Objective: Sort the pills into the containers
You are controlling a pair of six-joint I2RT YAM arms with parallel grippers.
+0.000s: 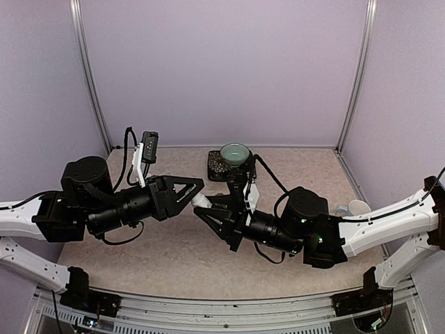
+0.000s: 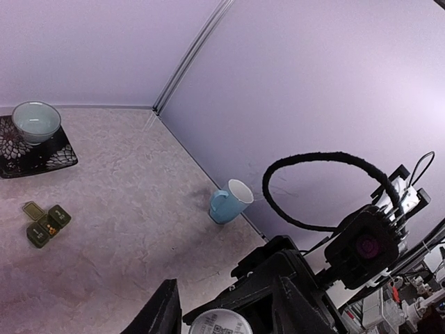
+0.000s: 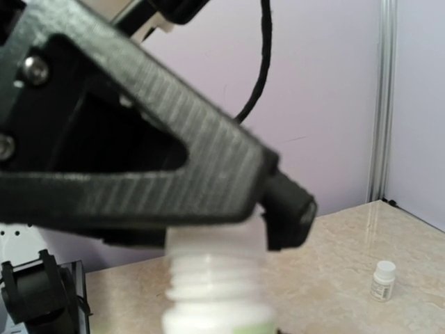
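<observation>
A white bottle is held in my right gripper, above the middle of the table. Its round white top shows between the parted fingers of my left gripper, with a narrow gap on each side. In the right wrist view, the ridged bottle neck is blurred and close, its upper end partly behind the left gripper's black finger. A small olive pill box of several square cups lies on the table.
Farther back, a pale green bowl stands on a black patterned tray. A light blue mug is near the right wall. Another small white bottle stands upright on the table. The front of the table is clear.
</observation>
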